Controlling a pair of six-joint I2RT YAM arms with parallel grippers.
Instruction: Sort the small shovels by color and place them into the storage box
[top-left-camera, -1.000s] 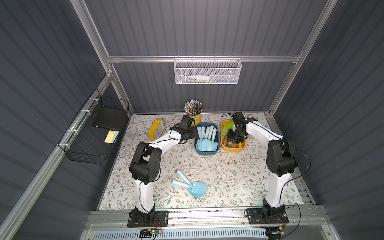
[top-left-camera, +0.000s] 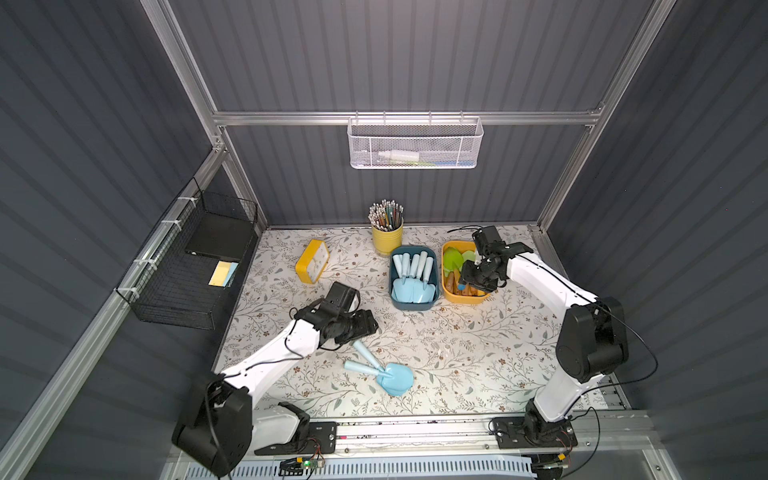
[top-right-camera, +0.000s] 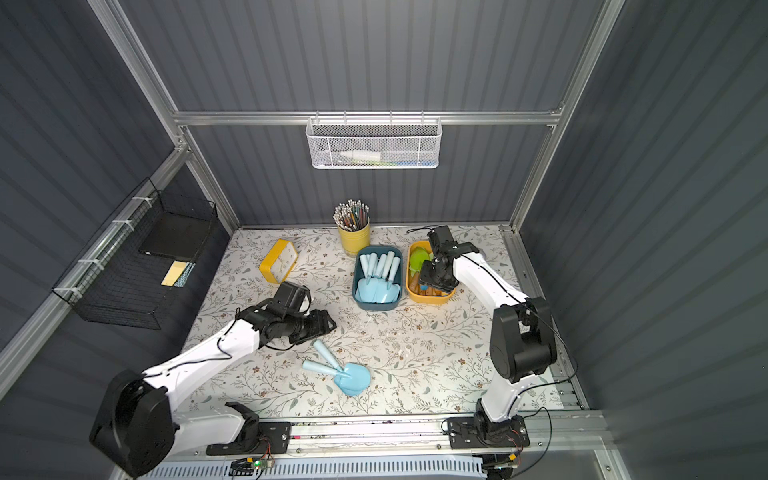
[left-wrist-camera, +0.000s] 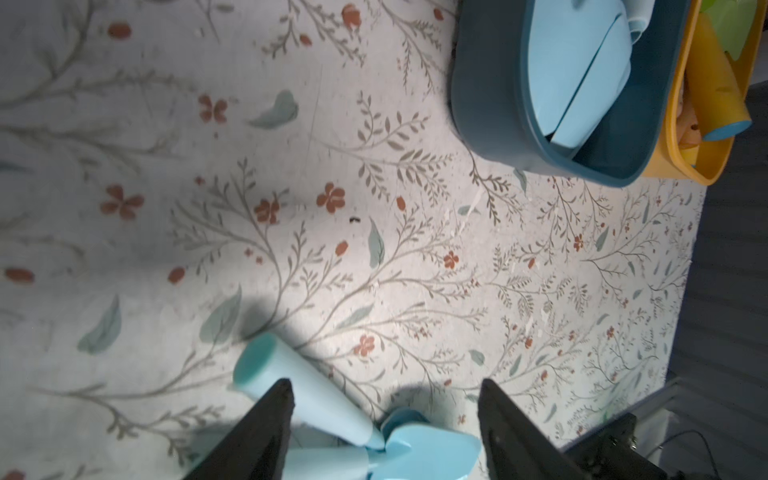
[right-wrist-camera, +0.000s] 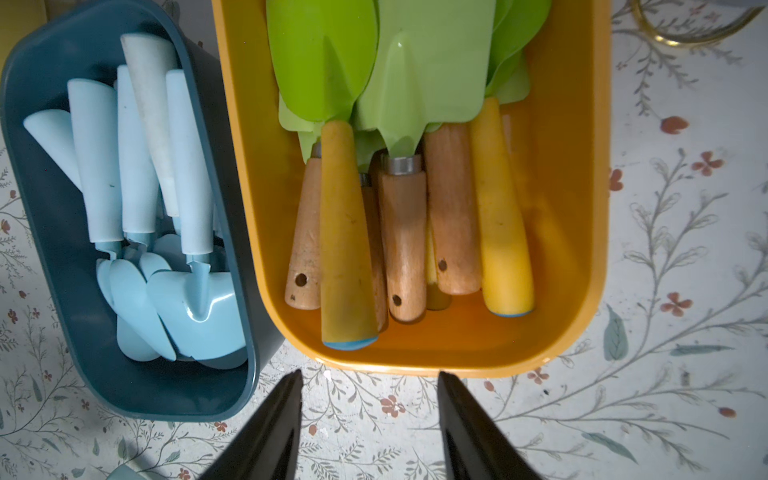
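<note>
Two light blue shovels (top-left-camera: 395, 379) lie on the table at front centre-left, their handles (left-wrist-camera: 308, 392) pointing left and up-left. My left gripper is open above them, nothing between its fingers. The dark blue box (right-wrist-camera: 253, 352) holds several light blue shovels (right-wrist-camera: 192, 296), most handles toward the back. To its right, the yellow box (right-wrist-camera: 596, 240) contains several green shovels (right-wrist-camera: 428, 64) with wooden or yellow handles. In the right wrist view my right gripper stands open and empty, close above the yellow box's front rim.
Behind the dark blue box stands a yellow pot of pencils (top-left-camera: 387, 236). A yellow-and-white block (top-left-camera: 312, 261) sits at the back left. Wire baskets hang on the left side and the back wall (top-left-camera: 416, 144). The front right of the table is bare.
My left arm has swung from beside the dark blue box toward the front, nearer the two loose shovels. The right gripper has shifted slightly around the yellow box. The shovels have not moved.
</note>
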